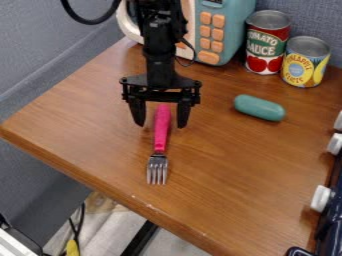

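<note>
A fork with a pink handle (160,137) lies on the wooden table (94,140), tines pointing toward the near edge. My black gripper (160,118) is open above the handle's far end, one finger on each side of it, apart from the handle.
A teal cylinder (259,108) lies to the right. Tomato (266,45) and yellow (305,64) cans stand at the back beside a toy microwave (222,30). A dark appliance with white knobs (327,210) is at the right edge. The table's left part is clear.
</note>
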